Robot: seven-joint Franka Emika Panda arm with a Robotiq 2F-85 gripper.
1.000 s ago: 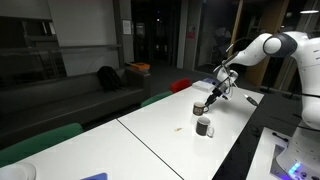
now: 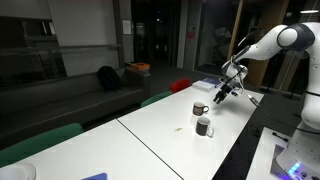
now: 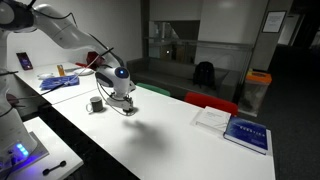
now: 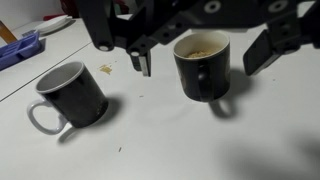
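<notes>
A dark mug (image 4: pixel 203 76) with a pale rim and something brown inside stands upright, showing between the fingers of my gripper in the wrist view. The gripper is open and grips nothing. In exterior view 1 the gripper (image 2: pixel 220 99) hangs to the right of the farther mug (image 2: pixel 199 110), with a small gap between them. A second dark mug (image 4: pixel 76 98), with a pale inside and handle, is upright to the left in the wrist view. In exterior view 2 the arm partly hides the mug beside my gripper (image 3: pixel 127 107); the other mug (image 3: pixel 97 104) is clear.
Small tan bits (image 4: pixel 105 69) lie on the white table behind the mugs. A white book (image 3: pixel 212 118) and a blue book (image 3: pixel 246 132) rest at the table's far side in exterior view 2. Bare tabletop (image 3: pixel 170 140) stretches between them and the arm.
In exterior view 1 my gripper has drawn back to the right, away from the farther mug, opening a gap. Both mugs stand in the same places.
</notes>
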